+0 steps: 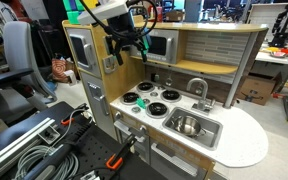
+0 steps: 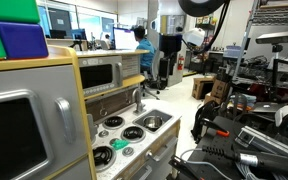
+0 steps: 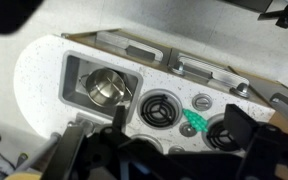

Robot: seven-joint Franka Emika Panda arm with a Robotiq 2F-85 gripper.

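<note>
My gripper (image 1: 130, 54) hangs high above the toy kitchen's counter, open and with nothing between its fingers. In the wrist view its two dark fingers (image 3: 119, 122) stand wide apart over the stove and sink. A small green object (image 3: 195, 121) lies on the stovetop between burners, beside a knob; in exterior view 1 the same green object (image 1: 142, 101) is well below the gripper. A metal pot (image 3: 106, 87) sits inside the sink (image 3: 72, 75). From exterior view 2, the gripper (image 2: 168, 74) is clear of the counter.
Several black burners (image 1: 156, 109) cover the stovetop. The faucet (image 1: 202, 93) rises behind the sink. A shelf with a microwave (image 1: 162, 45) stands at the back, and tall cabinets (image 1: 89, 55) at the left. Bare white counter (image 1: 242, 145) lies right of the sink.
</note>
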